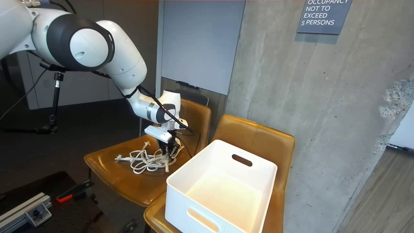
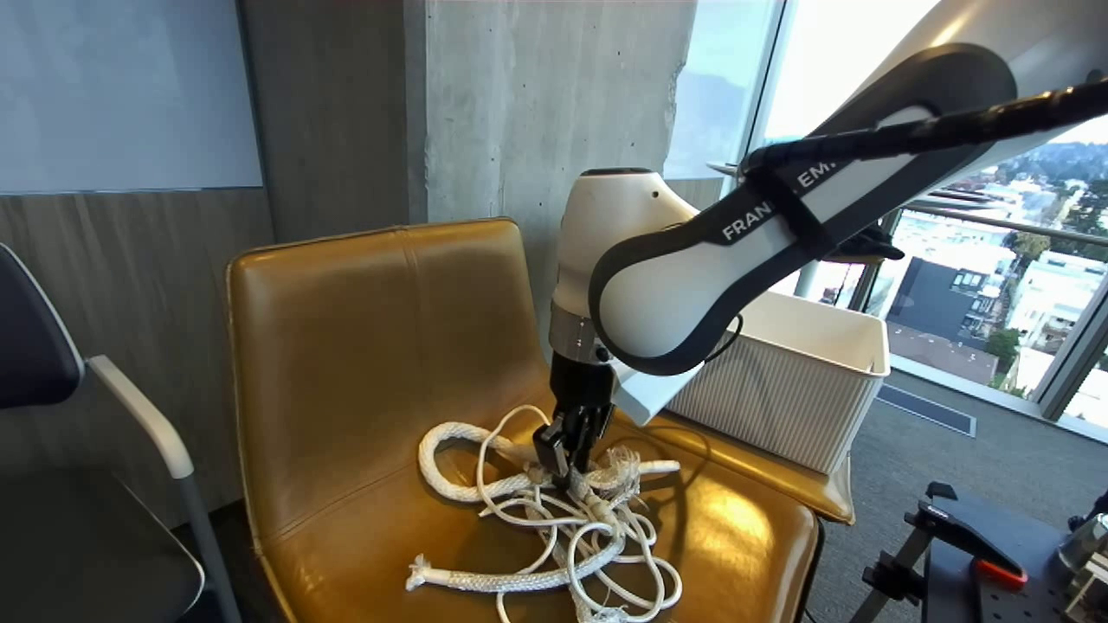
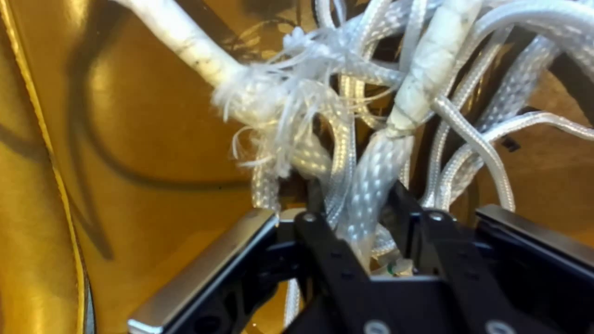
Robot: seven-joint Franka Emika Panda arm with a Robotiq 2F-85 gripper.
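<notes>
A tangle of white rope (image 1: 147, 161) lies on the seat of the tan chair, with thick braided pieces, thin cords and frayed ends. Down in the right part of this heap is my gripper (image 1: 167, 154), pointing downward. In the wrist view a thick braided length (image 3: 374, 181) of the rope runs between the black fingers, which stand part open around it. Whether both fingers press on it cannot be told. From the other side, the gripper (image 2: 566, 472) reaches into the middle of the rope (image 2: 623, 519), its tips partly hidden by strands.
An empty white bin (image 1: 223, 182) with handle slots stands on the second tan chair (image 1: 258, 136), right beside the rope's chair (image 1: 112, 167). A concrete wall (image 1: 330, 116) rises behind. A dark table (image 2: 950, 561) with clamps is nearby.
</notes>
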